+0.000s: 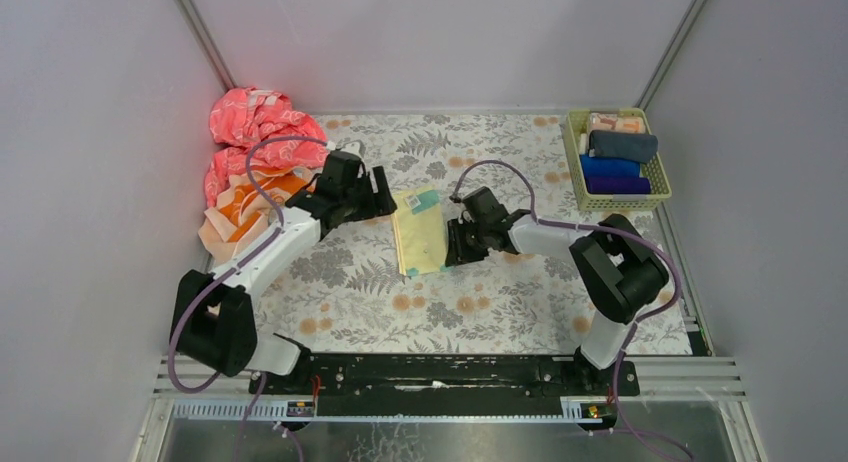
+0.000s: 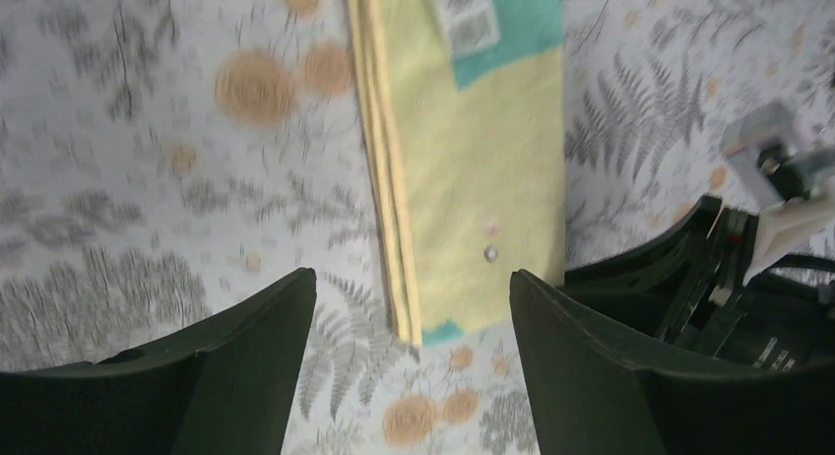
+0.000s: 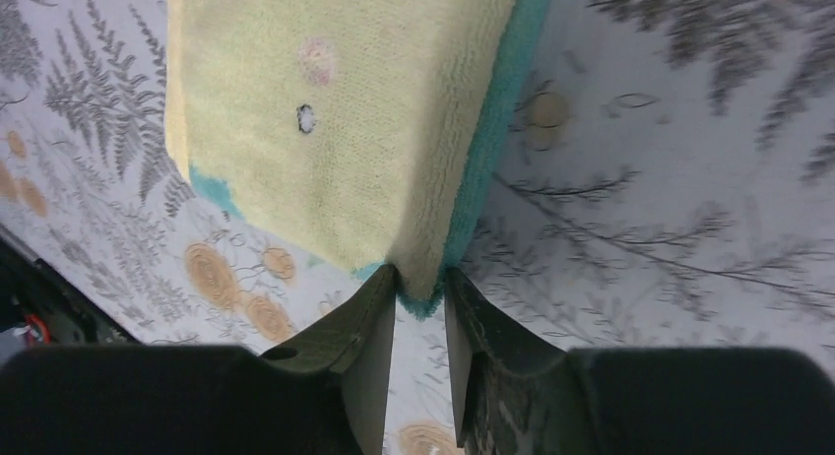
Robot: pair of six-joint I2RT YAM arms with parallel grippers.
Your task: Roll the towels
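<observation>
A pale yellow towel with turquoise patches point(image 1: 420, 232) lies folded into a tall rectangle in the middle of the table. Its layered edge point(image 2: 394, 209) faces left. To the upper left of the towel, my left gripper point(image 1: 384, 192) is open and empty; in its wrist view the towel lies below the wide gap. At the towel's lower right corner is my right gripper. Its fingertips point(image 3: 384, 292) are a small distance apart, with the yellow and turquoise corner point(image 3: 423, 288) between or just beyond them. Whether they grip it is unclear.
Coral-pink cloth point(image 1: 265, 132) and an orange-and-white striped towel point(image 1: 245, 217) are heaped at the left. A yellow-green basket point(image 1: 575, 172) at the back right holds several rolled towels point(image 1: 610, 167). Patterned table around the yellow towel is free.
</observation>
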